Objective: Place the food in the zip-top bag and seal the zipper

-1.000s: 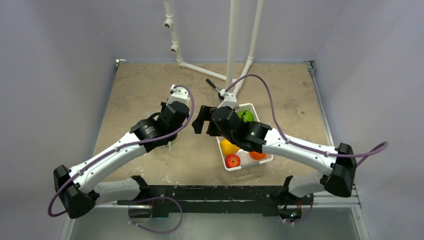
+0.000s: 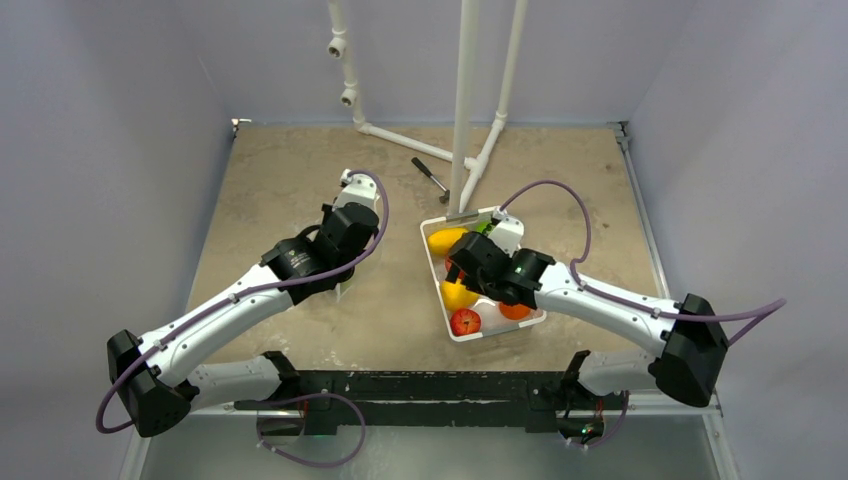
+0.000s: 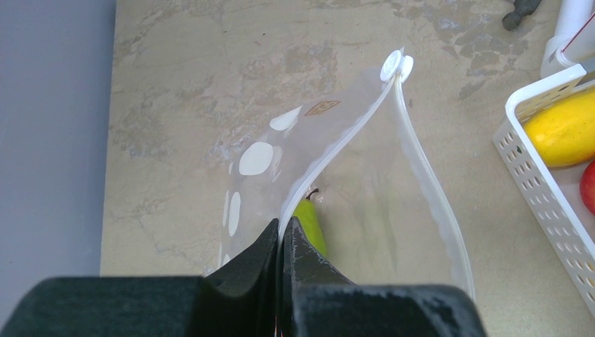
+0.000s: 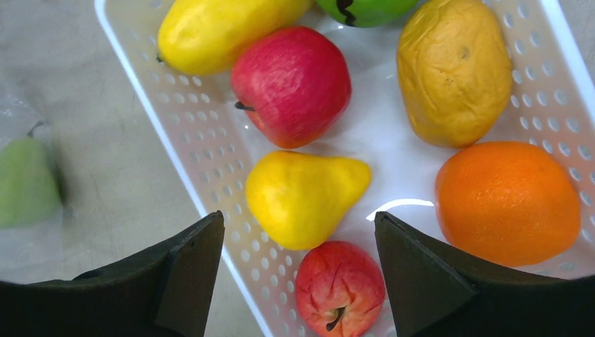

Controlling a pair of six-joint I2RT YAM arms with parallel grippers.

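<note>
In the left wrist view a clear zip top bag [image 3: 372,175] gapes at its mouth, its white slider [image 3: 397,65] at the far corner. A green pear [image 3: 309,226] lies inside the bag. My left gripper is shut on the bag's near rim. Over the white basket [image 4: 172,144] my right gripper has its fingers apart, nothing between them touching. Below it in the right wrist view are a yellow pear [image 4: 305,196], a small red apple [image 4: 340,288], a larger red apple [image 4: 291,86] and an orange [image 4: 506,202].
Also in the basket are a yellow mango [image 4: 228,31], a brownish-yellow fruit [image 4: 455,70] and a green item [image 4: 365,8]. White pipes [image 2: 465,110] rise behind the basket, and a hammer [image 2: 430,178] lies nearby. Bare table separates bag and basket.
My right arm has swung rightward, from beside the bag to over the basket. The left arm has stayed in place.
</note>
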